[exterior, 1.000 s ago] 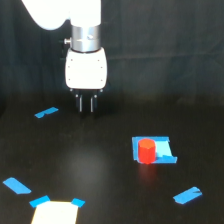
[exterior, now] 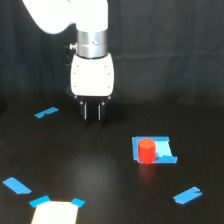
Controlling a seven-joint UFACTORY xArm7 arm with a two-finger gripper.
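Observation:
A white robot arm hangs from the top left of the view, its dark gripper (exterior: 92, 110) pointing down with two fingers apart and nothing visible between them, above the black table. A red cylinder (exterior: 146, 152) stands upright at the right, on a small square marked with blue tape and a pale patch.
The black table (exterior: 110, 175) is mostly clear in the middle. A cream object (exterior: 54, 213) lies at the bottom left edge among blue tape strips. More short blue tape strips mark the left and lower right. A dark backdrop stands behind.
The arm and gripper have moved slightly right and down. The red cylinder has not moved.

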